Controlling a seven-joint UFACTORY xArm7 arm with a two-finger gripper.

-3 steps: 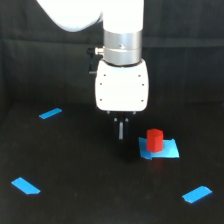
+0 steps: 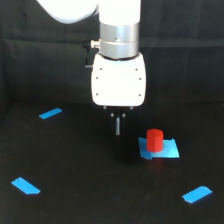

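Observation:
A red cube (image 2: 154, 140) rests on a light blue patch (image 2: 170, 149) right of centre on the dark surface. My gripper (image 2: 117, 125) hangs below the white hand (image 2: 118, 82), to the left of the cube and apart from it. Its narrow fingers point downward, and nothing shows held at their tips. Against the dark background, the spacing of the fingers is too faint to judge.
Blue strips mark the surface at the back left (image 2: 50, 113), front left (image 2: 25, 186) and front right (image 2: 196, 194). The dark surface in front of the gripper is clear. A dark curtain (image 2: 190, 60) hangs behind.
The arm and gripper have shifted slightly left in the view, and the hand sits a little higher. The red cube and the blue patch have not moved.

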